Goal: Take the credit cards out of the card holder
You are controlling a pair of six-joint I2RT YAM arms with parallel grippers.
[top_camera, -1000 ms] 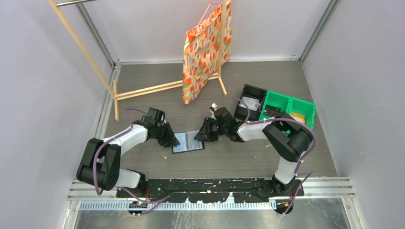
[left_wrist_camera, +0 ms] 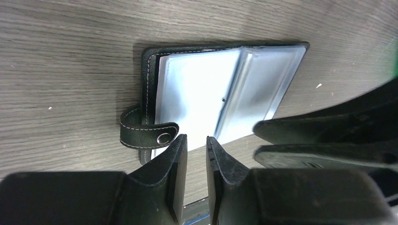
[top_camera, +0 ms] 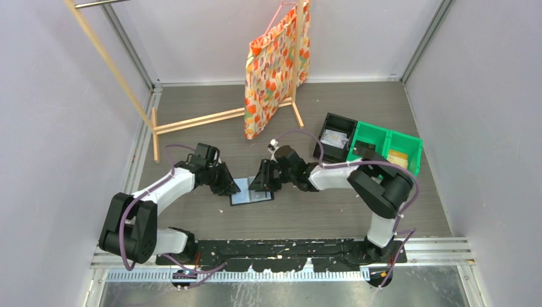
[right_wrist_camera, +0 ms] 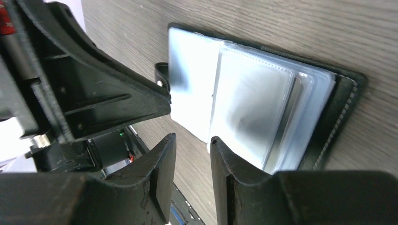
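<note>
The black card holder [left_wrist_camera: 148,79] lies open on the table, with a snap strap [left_wrist_camera: 141,133] and clear plastic card sleeves [left_wrist_camera: 192,89]. My left gripper [top_camera: 227,187] is over the holder's strap side, fingertips a small gap apart, with nothing clearly between them. My right gripper [top_camera: 262,180] is over the sleeve pages, fingertips apart, nothing visible between them. Whether cards are inside the sleeves is not clear.
A black bin [top_camera: 325,149] and green bins [top_camera: 414,160] stand at the back right. A wooden rack with a patterned cloth [top_camera: 268,77] stands behind. Bare table surrounds the holder.
My right gripper has moved left over the holder in the top view. My left arm has shifted slightly; the holder appears unmoved.
</note>
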